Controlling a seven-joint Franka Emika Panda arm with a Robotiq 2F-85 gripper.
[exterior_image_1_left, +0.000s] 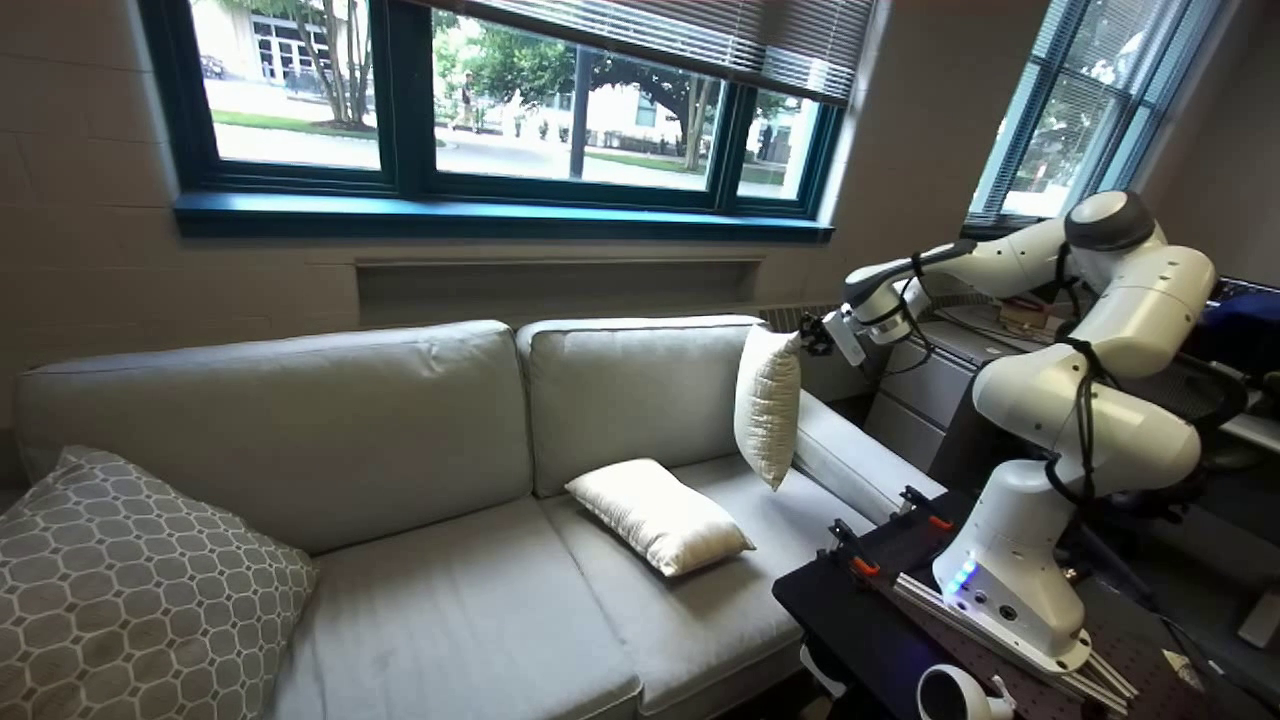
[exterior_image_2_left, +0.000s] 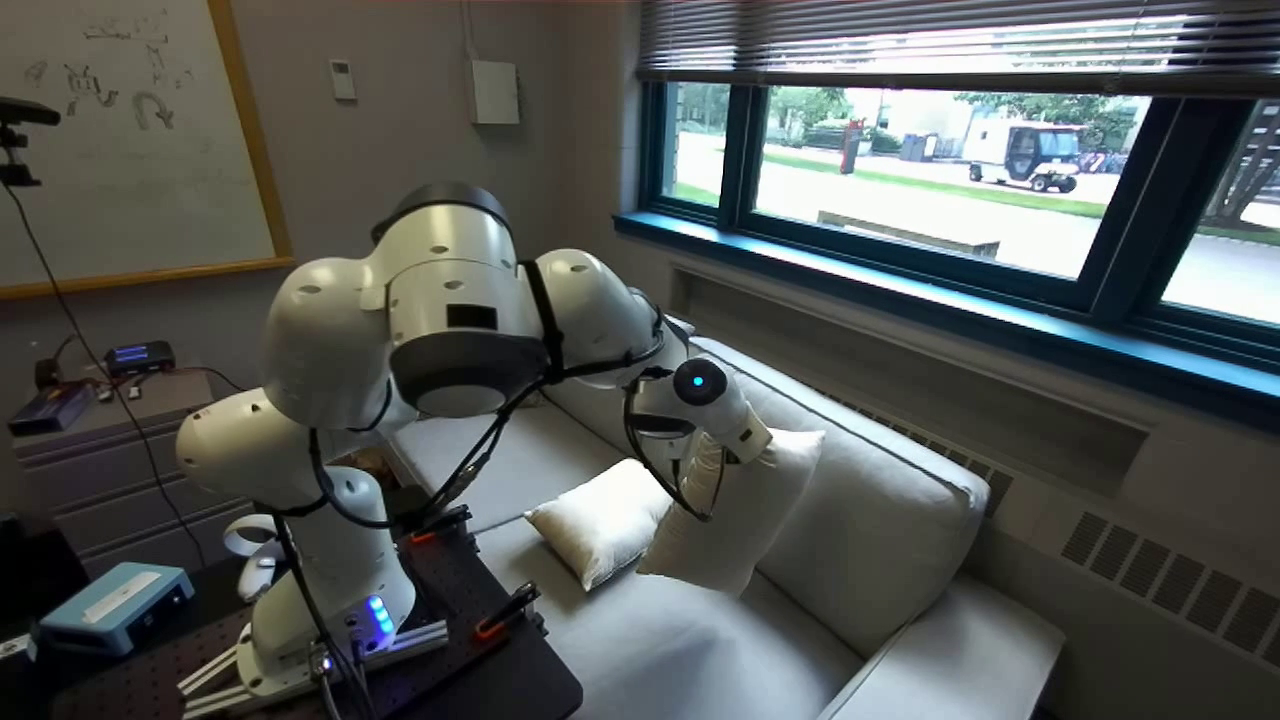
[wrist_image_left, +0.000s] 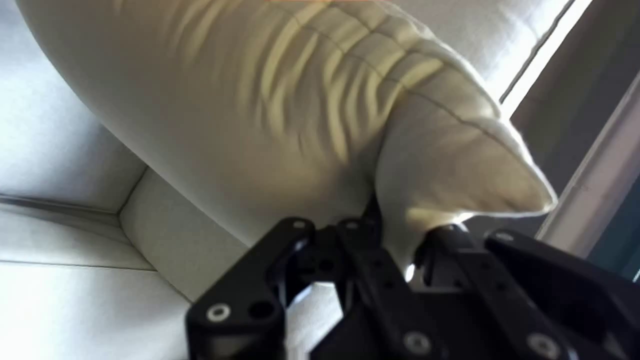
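Observation:
A cream pillow (exterior_image_1_left: 768, 406) hangs upright near the right end of the sofa (exterior_image_1_left: 648, 372), in front of its backrest. My gripper is shut on the pillow near one corner; in the wrist view the cloth (wrist_image_left: 300, 138) bunches into folds there, and the corner pokes out past the fingers. From the other side, the same pillow (exterior_image_2_left: 744, 504) shows partly behind the wrist. A second cream pillow (exterior_image_1_left: 660, 516) lies flat on the right seat cushion.
A grey patterned pillow (exterior_image_1_left: 144, 588) leans at the sofa's left end. The black table (exterior_image_1_left: 864, 600) with clamps stands before the right armrest (exterior_image_1_left: 852, 444). The left seat cushion (exterior_image_1_left: 456, 624) is largely bare.

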